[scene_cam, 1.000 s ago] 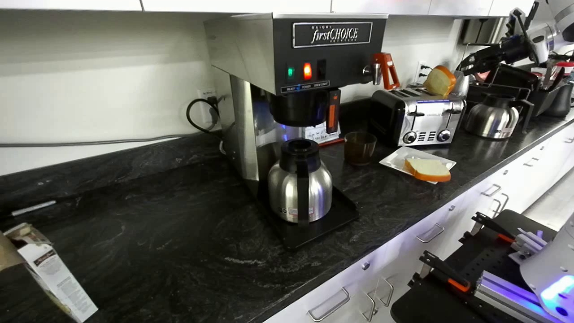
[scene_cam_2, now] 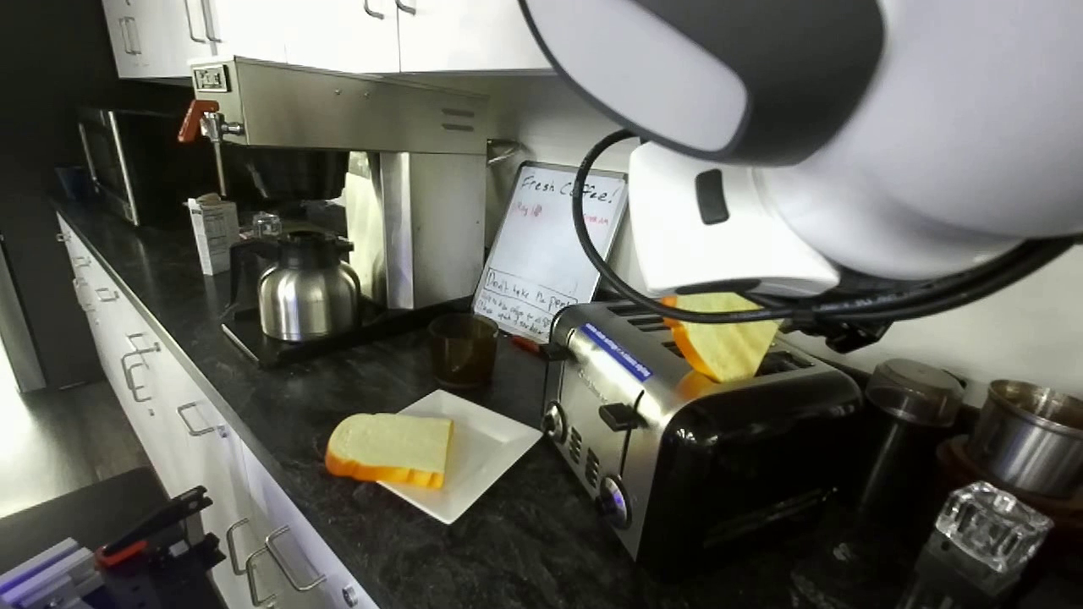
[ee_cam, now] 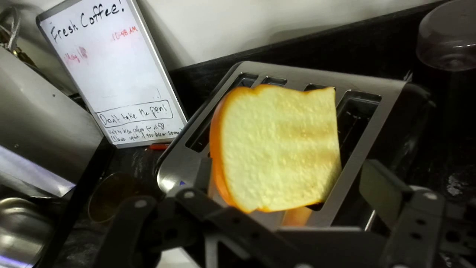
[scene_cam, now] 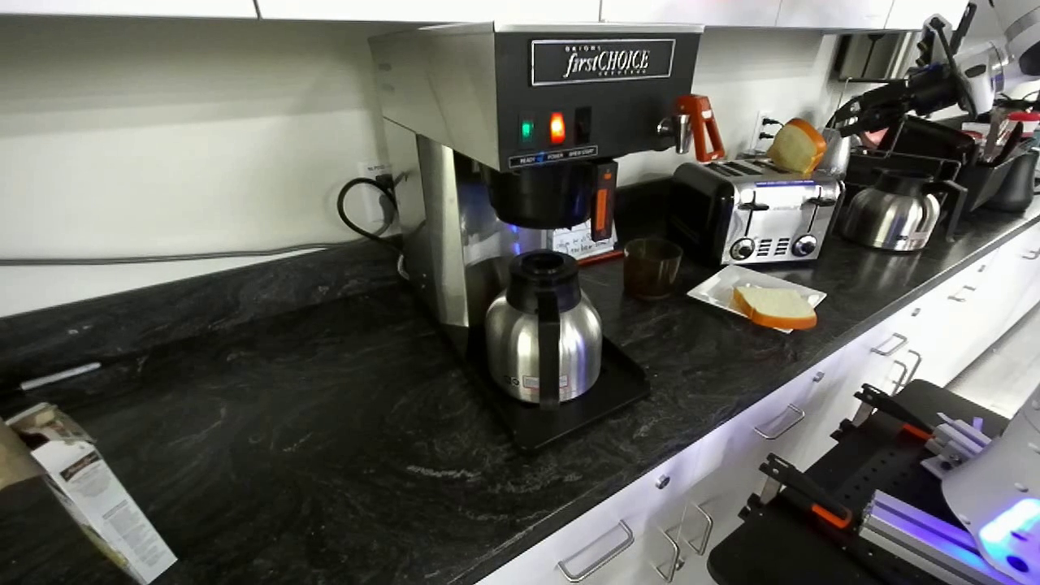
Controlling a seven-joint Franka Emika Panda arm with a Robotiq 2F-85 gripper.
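Note:
A slice of bread (ee_cam: pixel 279 147) rests tilted at the top of the silver toaster (ee_cam: pixel 383 82), covering part of its slots. How far it reaches into a slot cannot be told. My gripper is open, its fingers spread on either side of the slice's lower part in the wrist view and not closed on it. From the first exterior side, the slice (scene_cam: pixel 797 146) sticks up out of the toaster (scene_cam: pixel 775 210), with the gripper (scene_cam: pixel 846 119) just right of it. Another slice (scene_cam_2: pixel 396 447) lies on a white square plate (scene_cam_2: pixel 495 447), overhanging its edge.
A brown cup (scene_cam_2: pixel 463 350) and a whiteboard (scene_cam_2: pixel 553 244) stand between the toaster and the coffee maker (scene_cam: pixel 439 83). A steel carafe (scene_cam: pixel 543 341) sits under the brewer; another carafe (scene_cam: pixel 892 216) is right of the toaster. Counter left of the brewer is mostly clear.

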